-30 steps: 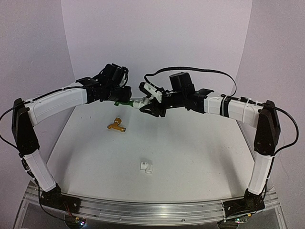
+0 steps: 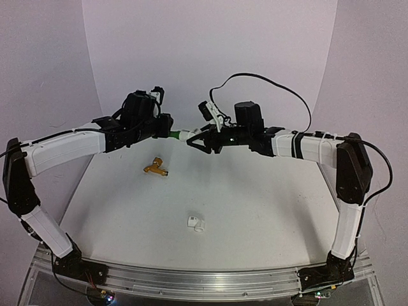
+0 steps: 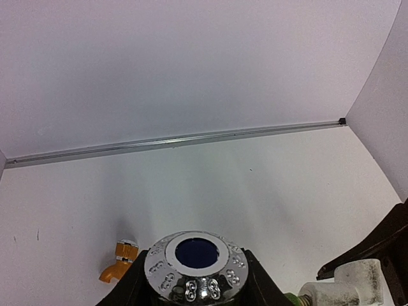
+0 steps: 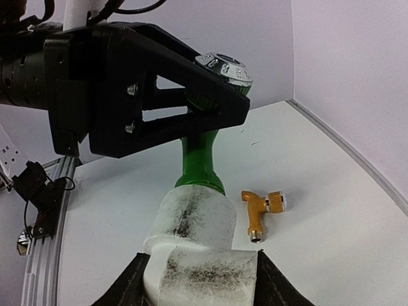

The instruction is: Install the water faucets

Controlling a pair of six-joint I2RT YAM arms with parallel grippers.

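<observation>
My left gripper (image 2: 167,129) is shut on the chrome-topped knob (image 3: 196,264) of a green faucet (image 4: 199,159). Opposite it, my right gripper (image 2: 203,141) grips a white pipe fitting (image 4: 203,268), whose far arm points at the faucet. In the right wrist view the faucet's green end meets the fitting's mouth, in line with it. A short strip of thread (image 3: 306,299) shows between them in the left wrist view, so how deep it sits cannot be told. On the table lies an orange faucet (image 2: 155,167); nearer the front is a second white fitting (image 2: 196,224).
Both arms hold their parts above the white table (image 2: 255,210). A metal rail (image 2: 197,274) runs along its front edge, and pale walls enclose the sides and back. A black cable (image 2: 280,83) loops above the right arm.
My left arm has shifted slightly left and its wrist has turned. The green faucet and white fitting remain end to end; the table parts are unmoved.
</observation>
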